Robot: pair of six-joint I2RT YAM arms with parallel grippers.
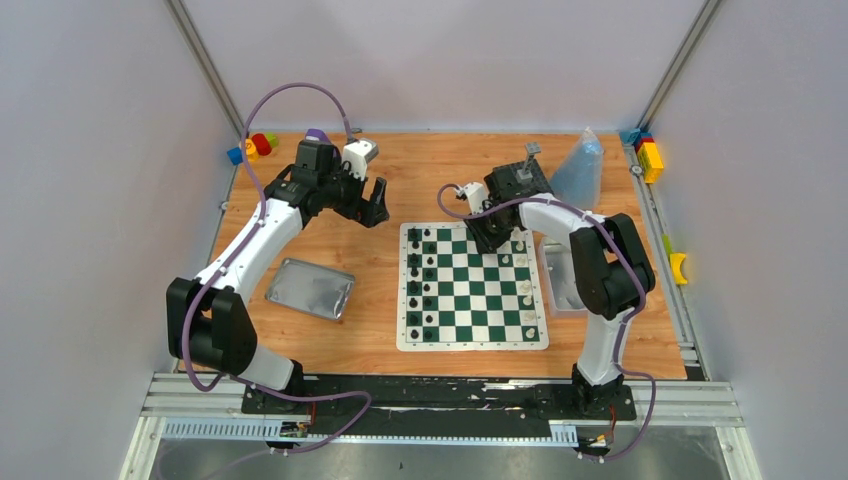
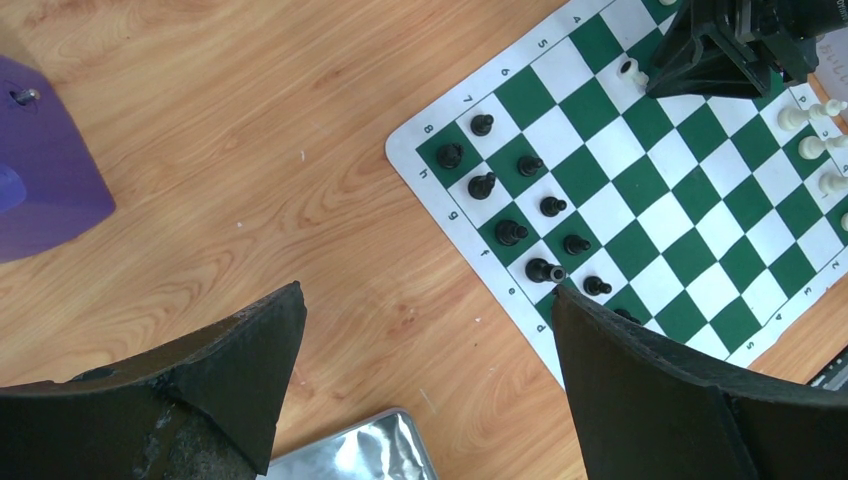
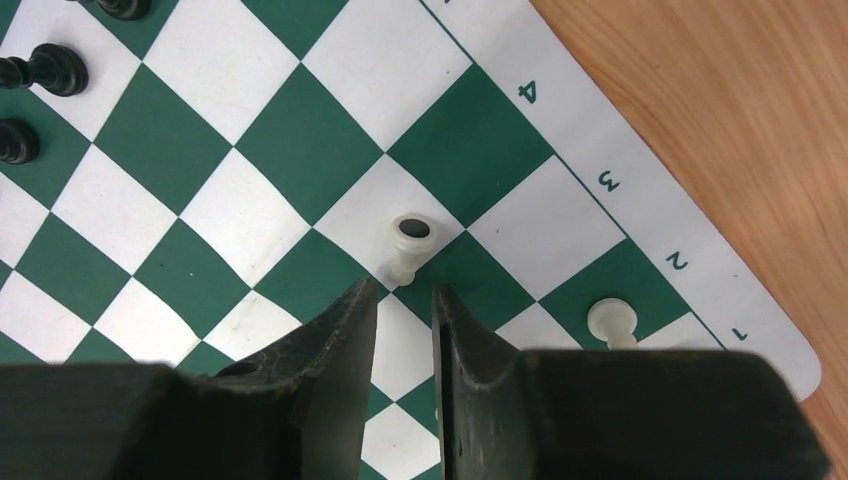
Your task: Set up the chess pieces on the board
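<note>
The chessboard [image 1: 472, 310] carries black pieces along its left side [image 2: 510, 232] and white pieces along its right [image 2: 795, 117]. My right gripper is low over the upper right of the board, its fingers part open with a narrow gap. A white piece [image 3: 414, 232] lies tipped or leans just beyond the fingertips, not between them; another white piece [image 3: 612, 320] is to its right. My left gripper stands open above the table left of the board, holding nothing.
A metal tray [image 1: 310, 288] lies left of the board, a clear container [image 1: 564, 280] right of it. A blue plastic object [image 1: 577, 175] and coloured blocks [image 1: 650, 160] are at the back. The back middle table is clear.
</note>
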